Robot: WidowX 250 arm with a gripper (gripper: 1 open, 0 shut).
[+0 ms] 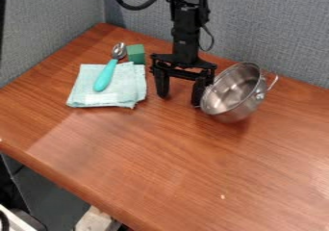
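My black gripper (182, 85) is low over the table at the back centre, its fingers spread open. Its right finger is at the left side of a steel pot (234, 92), which is tilted toward the front left; whether they touch is hard to tell. A folded pale mint cloth (90, 95) lies to the left, with a spoon with a turquoise handle (104, 75) on it. A small green block (135, 54) sits behind the cloth, left of the gripper.
The wooden table (180, 177) is clear across the front and right. Grey padded panels (270, 33) border it at the back and left. The table's front left edge drops to a dark floor.
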